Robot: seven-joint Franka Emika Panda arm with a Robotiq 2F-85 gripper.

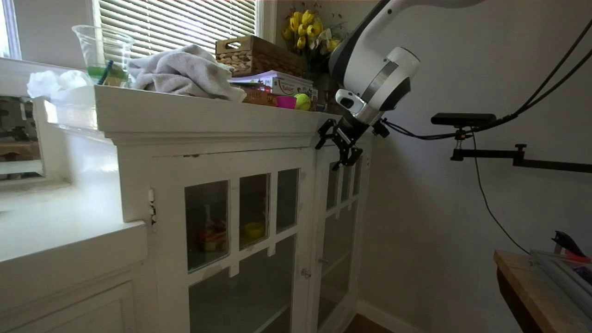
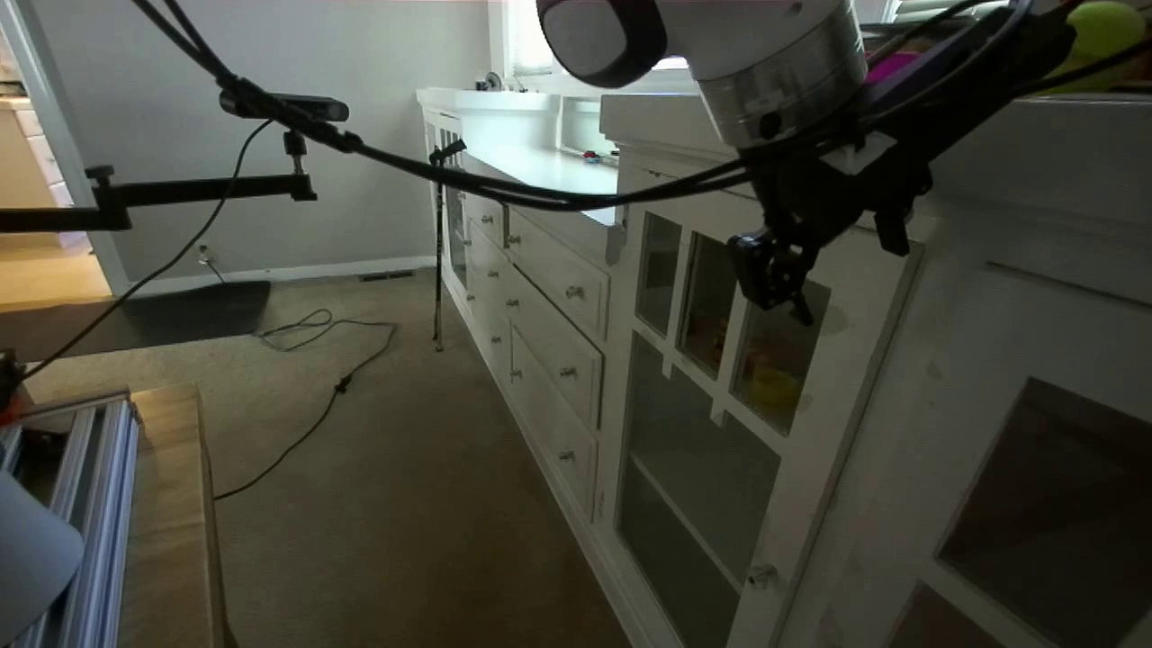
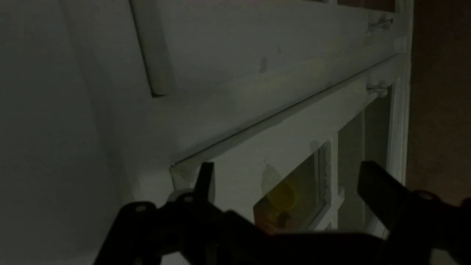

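Note:
My black gripper (image 1: pixel 328 153) hangs in front of the white cabinet (image 1: pixel 222 125), near the upper part of its doors. Its two fingers stand wide apart in the wrist view, one finger (image 3: pixel 204 181) at the left and the other at the right, with nothing between them. Both glass-paned doors are shut: the left door (image 1: pixel 302 249) and the right door (image 1: pixel 320 222). Small knobs sit low on them, such as the left door's knob (image 1: pixel 305 273). Behind the left door's glass is a yellow cup (image 1: pixel 255 231). The wrist view is dark.
On the cabinet top lie a grey towel (image 1: pixel 183 69), a clear plastic cup (image 1: pixel 102 50), a wicker basket (image 1: pixel 261 52), a pink cup (image 1: pixel 286 102) and a tennis ball (image 1: pixel 302 101). A wooden table (image 1: pixel 533 283) stands at right. Open floor (image 2: pixel 432 518) lies between.

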